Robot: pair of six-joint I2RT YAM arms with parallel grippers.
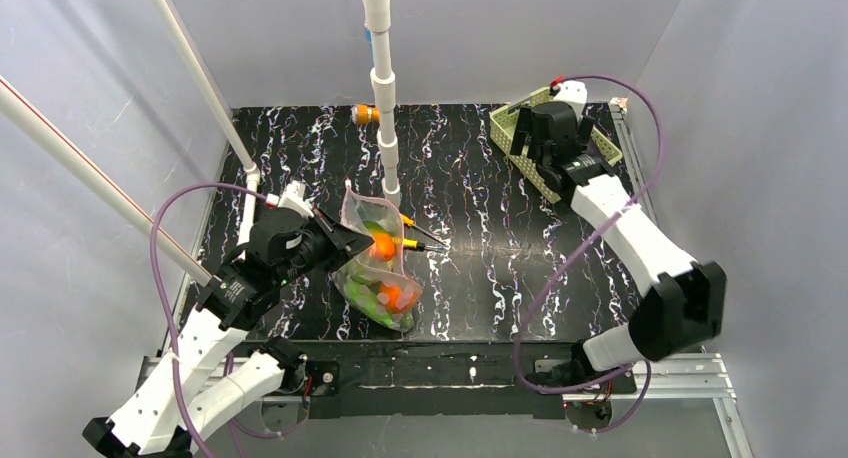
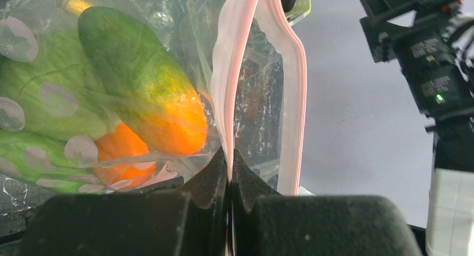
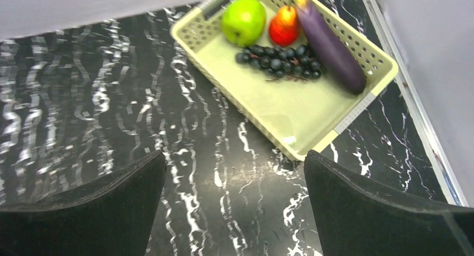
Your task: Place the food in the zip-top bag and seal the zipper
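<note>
The clear zip top bag [image 2: 230, 83] has its mouth parted, and one pink-edged side is pinched in my left gripper, which is shut on that rim. Within the bag lie a green and orange mango-like fruit [image 2: 140, 80], an orange item [image 2: 120, 150] and green pieces with pale dots. Far to the right, my right gripper stands open with nothing between its fingers. In the right wrist view the green basket [image 3: 246, 108] holds a green apple [image 3: 243, 21], a red fruit [image 3: 284, 27], dark grapes [image 3: 285, 62] and an eggplant [image 3: 333, 46].
A white vertical pole [image 1: 388, 138] rises behind the bag. Beside the bag lie yellow-handled tools [image 1: 420, 245], and an orange bottle-like object [image 1: 365, 114] sits at the back. The dark marbled table [image 1: 490, 288] is clear between the bag and the basket.
</note>
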